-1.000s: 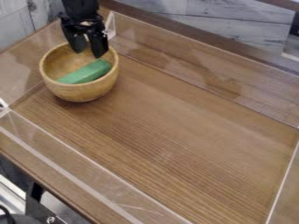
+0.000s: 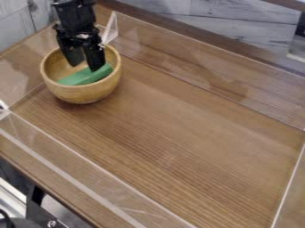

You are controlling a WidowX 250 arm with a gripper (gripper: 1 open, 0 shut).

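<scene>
A tan wooden bowl (image 2: 85, 92) sits at the left of the table, with a green object (image 2: 89, 77) lying inside it. My black gripper (image 2: 78, 56) hangs from the top left over the back part of the bowl, its fingers open and near or just inside the rim. Whether the fingers touch the green object is hard to tell.
The wooden table (image 2: 191, 142) is clear to the right and in front of the bowl. A marbled grey band runs along the back right, and pale edges border the table at right and lower left.
My gripper has moved downward toward the bowl's interior. The bowl and green object look about where they were.
</scene>
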